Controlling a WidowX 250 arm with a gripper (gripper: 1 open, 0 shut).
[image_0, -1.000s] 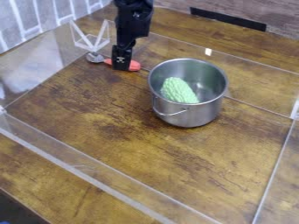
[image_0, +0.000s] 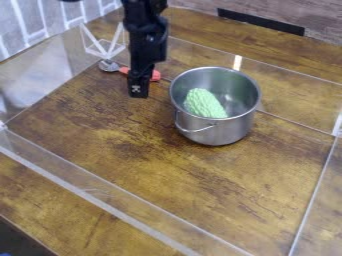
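My black gripper (image_0: 139, 84) hangs low over the table just left of the steel pot (image_0: 230, 129), in front of a red-handled utensil (image_0: 152, 73) with a metal head (image_0: 110, 66), which it partly hides. Whether the fingers are open, or touch anything, I cannot tell. The pot holds a pale green textured object (image_0: 202, 104), which looks like a vegetable.
The wooden table (image_0: 120, 175) is bare across the front and left. Clear strips or panels run along the left side and the right. A white object (image_0: 100, 48) stands behind the utensil, partly hidden by my arm.
My gripper has come forward and down in the view, from over or behind the red handle to in front of it. The pot and utensil look unmoved.
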